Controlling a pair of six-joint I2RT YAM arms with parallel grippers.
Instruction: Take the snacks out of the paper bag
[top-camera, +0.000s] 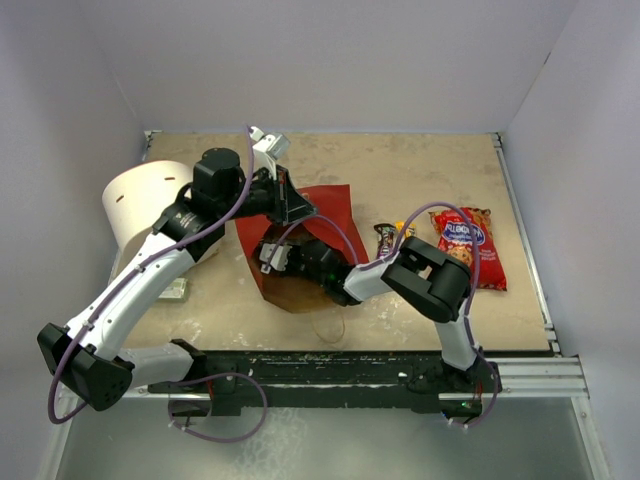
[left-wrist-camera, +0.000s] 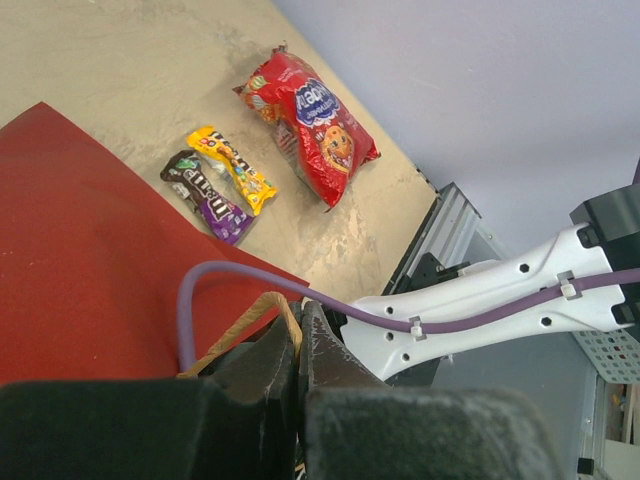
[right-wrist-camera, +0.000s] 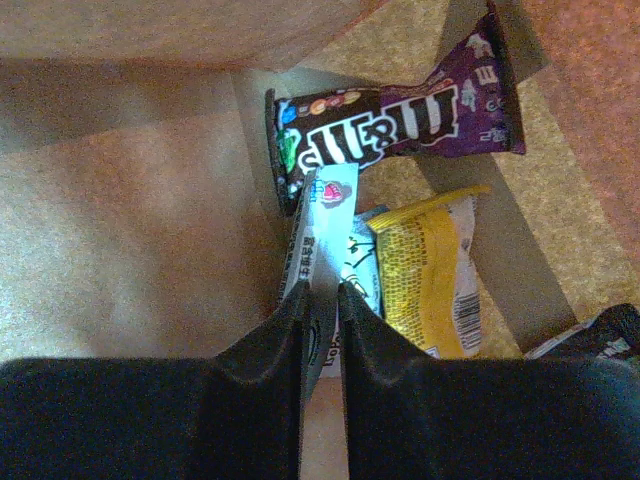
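The red paper bag (top-camera: 335, 200) lies on its side in the middle of the table, its brown mouth facing front. At its upper edge my left gripper is shut on the tan twisted handle (left-wrist-camera: 238, 328). Inside the bag, my right gripper is part open, its fingers on either side of a slim silvery-white packet (right-wrist-camera: 333, 205); whether they press on it cannot be told. Around that packet lie a purple-brown M&M's bag (right-wrist-camera: 400, 125), a yellow packet (right-wrist-camera: 430, 270) and a dark packet (right-wrist-camera: 600, 335).
Outside on the right are a red snack bag (top-camera: 470, 245), a purple M&M's packet (left-wrist-camera: 208, 195) and a yellow M&M's packet (left-wrist-camera: 232, 165). A white cylinder (top-camera: 135, 205) stands at the left. The back of the table is clear.
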